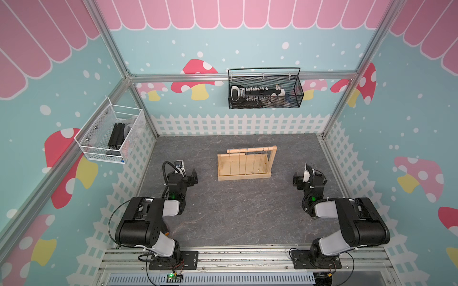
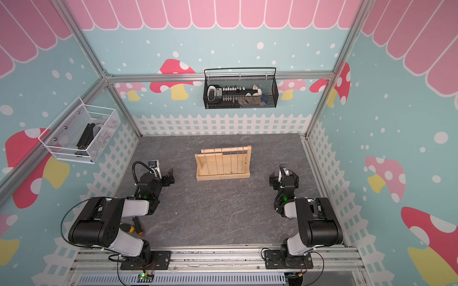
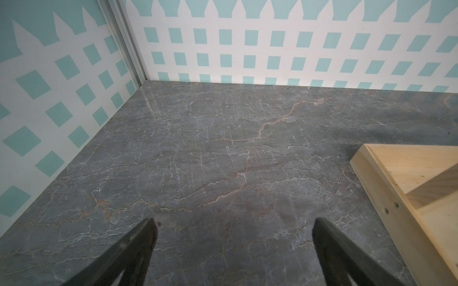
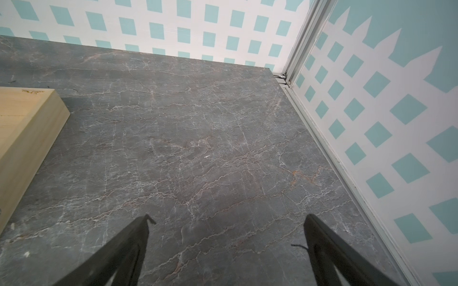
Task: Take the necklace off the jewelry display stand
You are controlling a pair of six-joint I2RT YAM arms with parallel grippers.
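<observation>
A light wooden jewelry display stand (image 1: 244, 176) sits on the dark table behind and between the two arms. Several thin strands, too small to make out well, hang from its upper bar (image 2: 212, 151); which one is the necklace I cannot tell. To the left of the stand, my left gripper is open over bare table, its fingers wide apart. My right gripper is likewise open and empty on the stand's right side. Only the stand's side edge (image 3: 400, 205) shows in the left wrist view, and its other end (image 4: 33, 128) in the right wrist view.
Table (image 1: 238, 214) in front of the stand is clear. A black mesh basket (image 1: 265, 105) hangs on the back wall and a white wire basket (image 1: 102, 157) on the left wall. A tool with a dark handle (image 2: 137, 226) lies by the left arm's base.
</observation>
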